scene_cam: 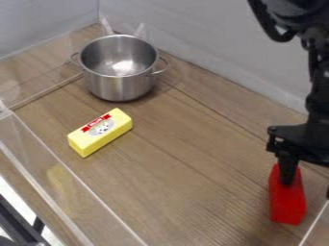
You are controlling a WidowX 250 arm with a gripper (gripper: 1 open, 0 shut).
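My black gripper (pixel 298 159) reaches down at the right edge over a red block (pixel 288 202) lying on the wooden table. Its near fingertip overlaps the top end of the block. Whether the fingers hold it or how far apart they are is hard to tell.
A steel pot (pixel 118 67) with two handles stands at the back left, and a yellow box (pixel 100 132) lies left of centre. The middle of the table (pixel 193 154) is clear. A pale wall runs along the back.
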